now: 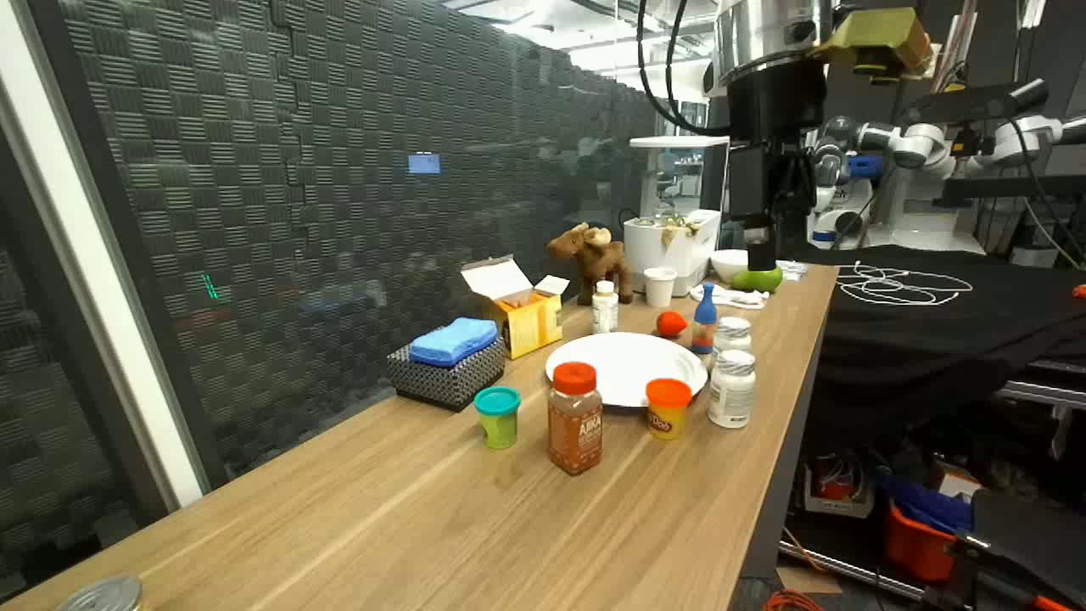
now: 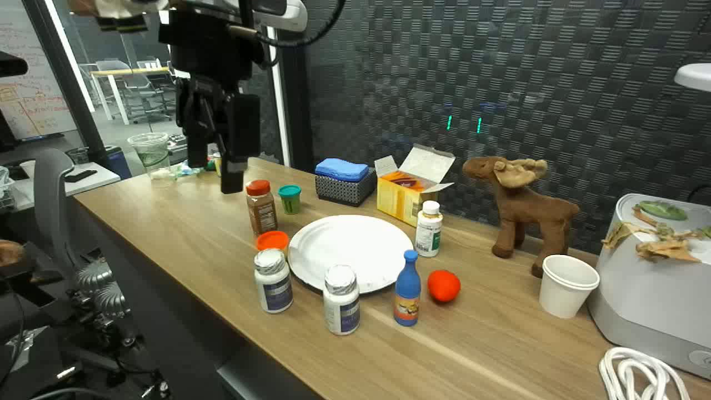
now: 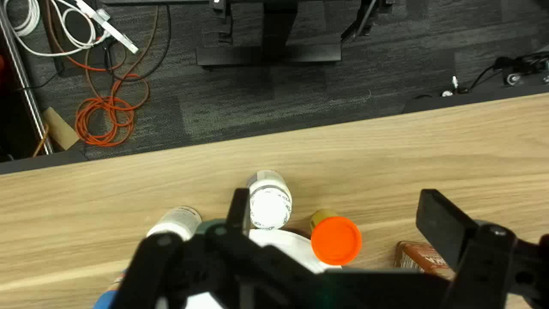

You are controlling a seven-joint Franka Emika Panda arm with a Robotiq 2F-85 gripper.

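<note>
My gripper hangs open above the table's near edge, with its fingers wide apart and nothing held. Below it in the wrist view are a white pill bottle [image 3: 270,203] and an orange-lidded Play-Doh tub [image 3: 336,240]. A white plate [image 2: 350,250] lies mid-table, partly hidden by the gripper in the wrist view. Around the plate stand two white bottles [image 2: 273,283], a blue bottle [image 2: 407,291], a red ball-like item [image 2: 444,285], a spice jar [image 1: 576,419], a teal-lidded tub [image 1: 498,417] and another white bottle [image 2: 428,230].
Along the back wall are a mesh basket [image 1: 445,377] with a blue cloth, an open yellow box [image 1: 529,321] and a plush moose [image 2: 526,206]. A paper cup [image 2: 566,286] stands beside a white appliance [image 2: 656,286]. The table's left front in exterior view 1 is mostly bare.
</note>
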